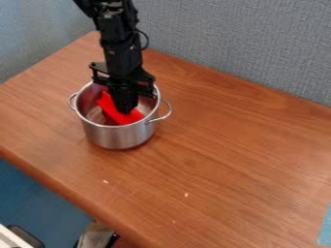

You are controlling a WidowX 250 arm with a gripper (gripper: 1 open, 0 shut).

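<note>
A steel pot [119, 135] with two side handles stands on the wooden table near the left. A red object [119, 112] lies inside it. My black gripper [126, 103] reaches down into the pot from above, over the red object. Its fingertips are partly hidden against the pot and the red object, so I cannot see what, if anything, is between them.
The wooden table [239, 160] is clear to the right. A grey padded wall [246, 39] runs behind it. The table's front left edge drops to a blue floor.
</note>
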